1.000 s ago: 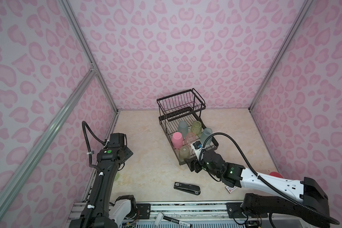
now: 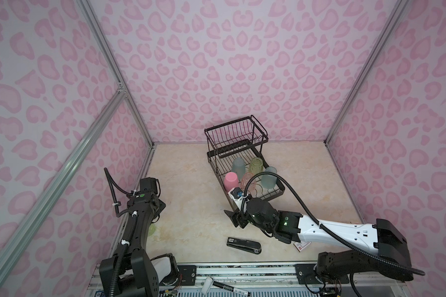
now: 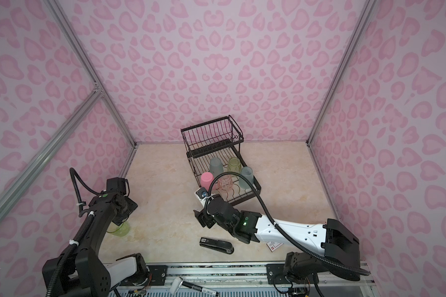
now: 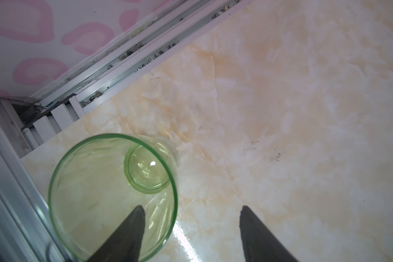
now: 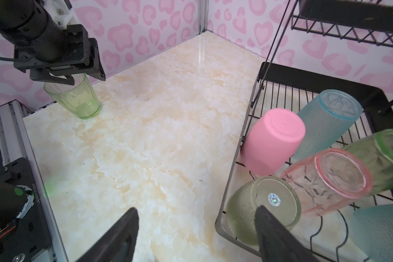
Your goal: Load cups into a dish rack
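A clear green cup (image 4: 111, 192) stands upright at the table's left edge. My left gripper is at its mouth, open; the near rim runs between the two fingers, not gripped. In the right wrist view that cup (image 5: 80, 102) sits under the left gripper's fingers. The black wire dish rack (image 2: 220, 170) holds several upside-down cups: a pink cup (image 5: 273, 139), a blue cup (image 5: 327, 122), a clear pink cup (image 5: 327, 179), a green cup (image 5: 380, 150), a grey-green cup (image 5: 262, 207) and a teal cup (image 5: 382, 229). My right gripper is open and empty by the rack's front left corner.
A black stapler (image 2: 243, 245) lies on the table in front of the right gripper. A small white box (image 2: 301, 245) is partly under the right arm. The table between the left gripper and the rack is clear.
My right arm has swung left and now covers the red item at the right. The left arm has shifted slightly left and toward the near side.
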